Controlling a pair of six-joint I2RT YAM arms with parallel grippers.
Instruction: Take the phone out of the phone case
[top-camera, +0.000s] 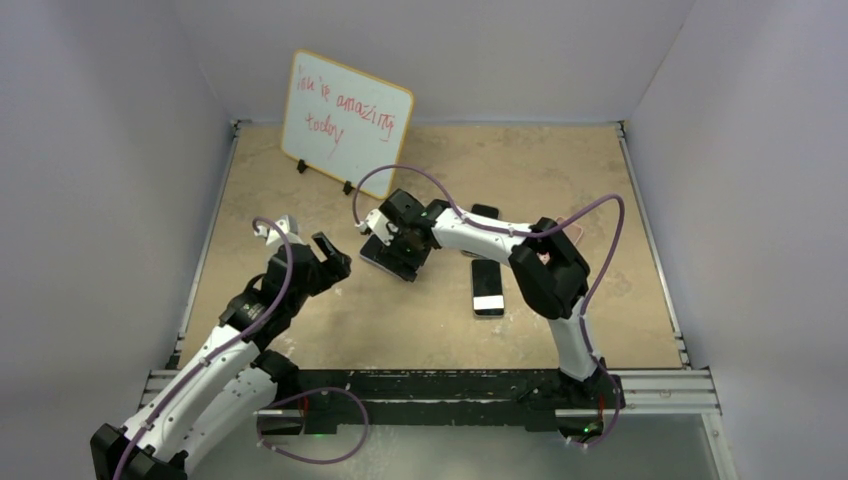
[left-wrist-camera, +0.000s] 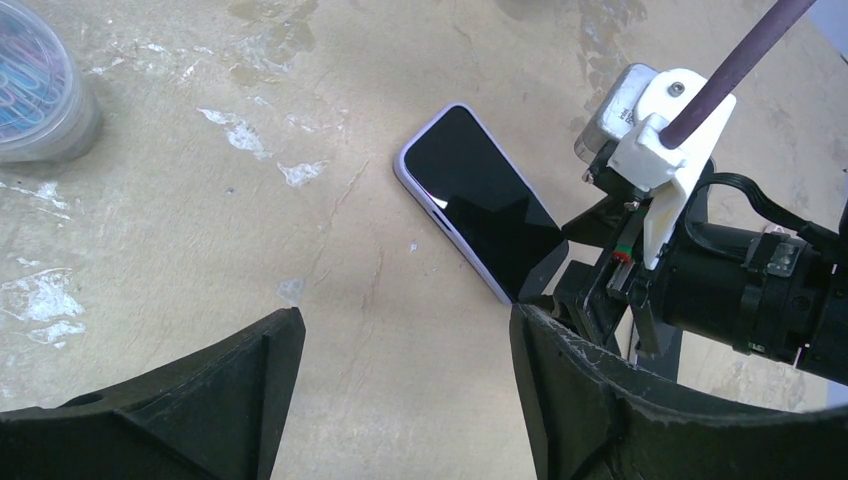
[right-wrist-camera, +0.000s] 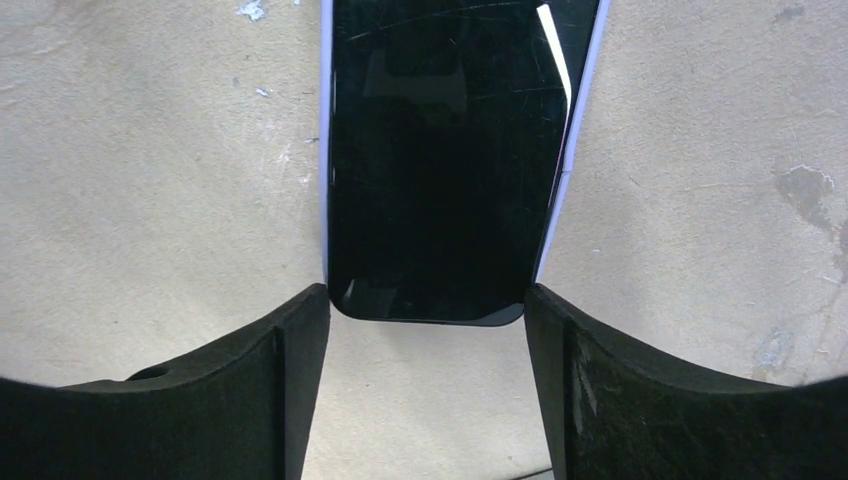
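The black-screened phone lies face up in a lilac case on the table. In the right wrist view, lilac edging runs along both long sides of the phone; none shows along its near end. A pale strip lies by its upper right edge. My right gripper has a fingertip at each corner of that near end; whether it grips firmly does not show. Off to the left of the phone, my left gripper stands open and empty.
A whiteboard stands behind. Another phone lies right of centre, with a dark item above it, partly covered by the right arm. A clear tub of paper clips is near the left gripper. Front-centre table is bare.
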